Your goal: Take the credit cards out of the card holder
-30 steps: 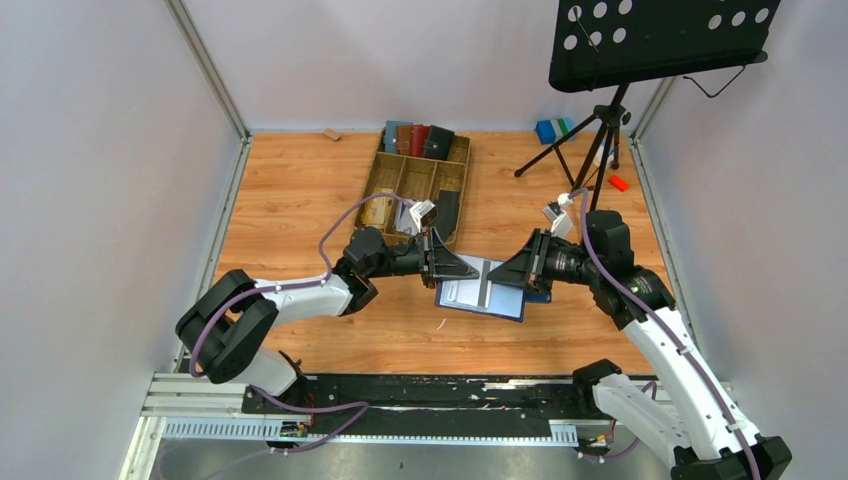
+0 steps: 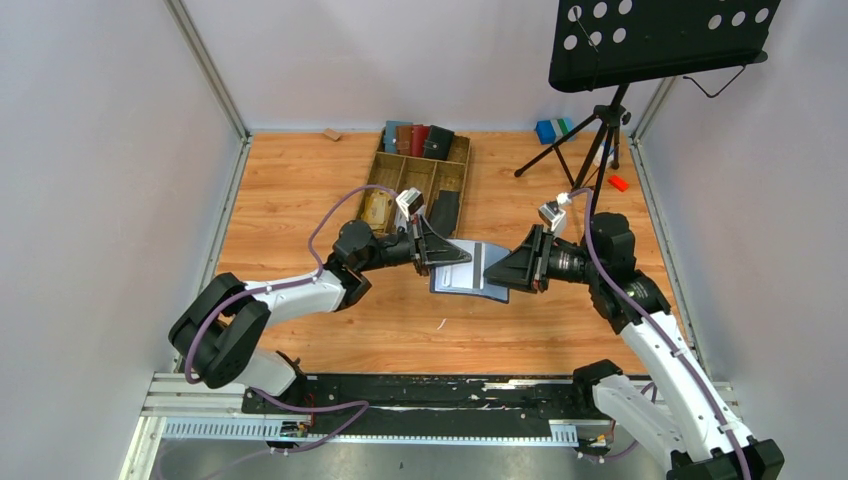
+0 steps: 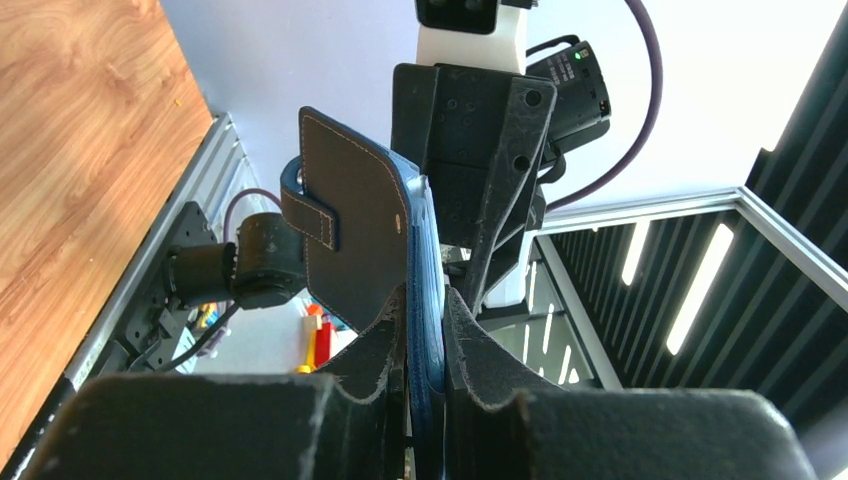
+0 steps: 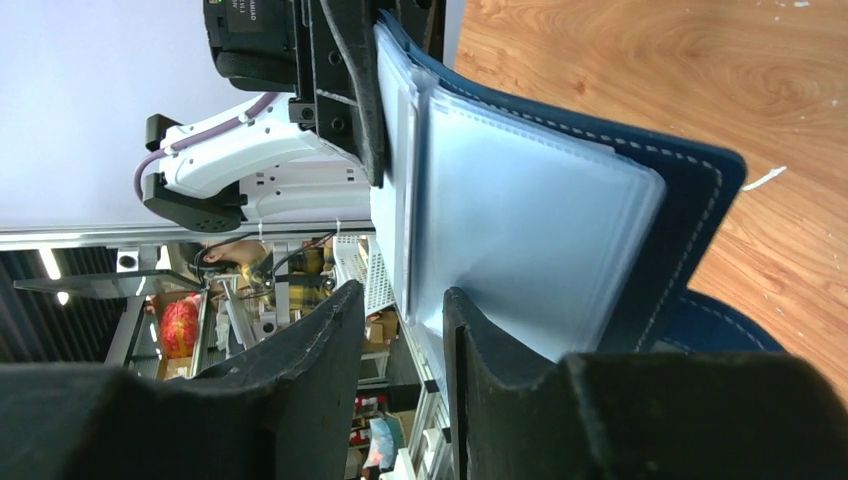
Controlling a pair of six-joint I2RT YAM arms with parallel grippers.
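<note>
A card holder (image 2: 476, 268) with a dark blue cover and clear sleeves is held open above the table between both arms. My left gripper (image 2: 468, 258) grips its left edge; in the left wrist view the dark cover with a strap (image 3: 355, 215) and blue edge rise from between the fingers. My right gripper is open at the opposite side, its fingertips apart. In the right wrist view a clear sleeve (image 4: 530, 210) faces it, and the sleeve's edge runs into the gap between the fingers. Whether separate cards sit in the sleeves I cannot tell.
A divided wooden box (image 2: 415, 168) with several wallets stands behind the left gripper. At the back right are a black stand (image 2: 606, 120), a blue box (image 2: 550, 130) and a red item (image 2: 618, 183). The table's front is mostly clear.
The left gripper has shifted slightly left with the card holder. The holder's far end no longer sticks out past the right gripper.
</note>
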